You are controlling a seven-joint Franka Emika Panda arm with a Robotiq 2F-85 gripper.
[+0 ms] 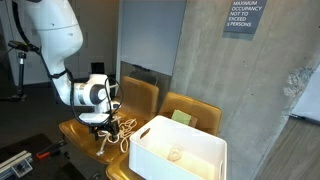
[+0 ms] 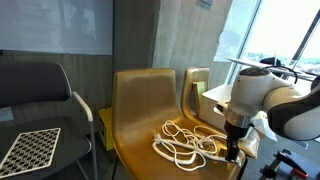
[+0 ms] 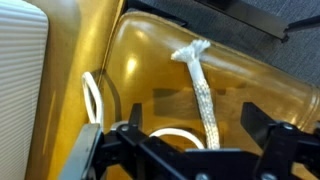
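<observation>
A white rope (image 2: 190, 148) lies in loose loops on the seat of a brown chair (image 2: 138, 110). In the wrist view a straight stretch of the rope (image 3: 204, 100), with a frayed end, runs along the seat between the fingers, and a loop lies to its left. My gripper is open above the seat, its dark fingers (image 3: 262, 125) on either side of the rope. In exterior view 1 the gripper (image 1: 100, 132) is low over the seat, at the near left of the rope coils (image 1: 124, 128).
A large white box (image 1: 178, 152) stands right of the rope, with a small coiled item (image 1: 175, 155) inside. Behind it is another brown chair (image 1: 200, 112) with a greenish pad (image 1: 184, 118). A dark armchair (image 2: 40, 120) stands at the left in exterior view 2.
</observation>
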